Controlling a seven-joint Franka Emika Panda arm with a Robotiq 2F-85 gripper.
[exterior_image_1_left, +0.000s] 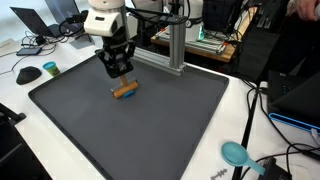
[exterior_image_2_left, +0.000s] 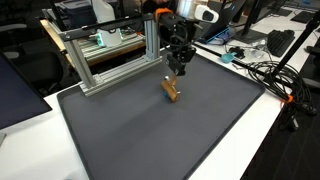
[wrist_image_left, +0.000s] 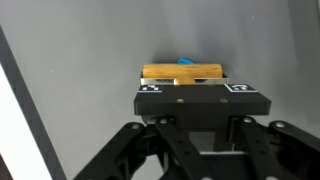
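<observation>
A wooden piece with a round, mallet-like bar (exterior_image_1_left: 126, 90) and a short upright stem is held under my gripper (exterior_image_1_left: 123, 77), low over the dark mat. My gripper is shut on its stem, and in the second exterior view the wooden bar (exterior_image_2_left: 169, 91) hangs below the fingers. The wrist view has the bar (wrist_image_left: 182, 71) lying crosswise just past the gripper's dark end piece (wrist_image_left: 202, 102). A small blue object (wrist_image_left: 186, 61) peeks out beyond the bar, mostly hidden by it. Whether the bar touches it cannot be told.
Most of the grey mat (exterior_image_1_left: 120, 130) is clear. A metal frame post (exterior_image_1_left: 177, 40) rises at its back edge. Off the mat are a green cup (exterior_image_1_left: 51, 69), a dark computer mouse (exterior_image_1_left: 28, 75) and a light-blue round item (exterior_image_1_left: 236, 154).
</observation>
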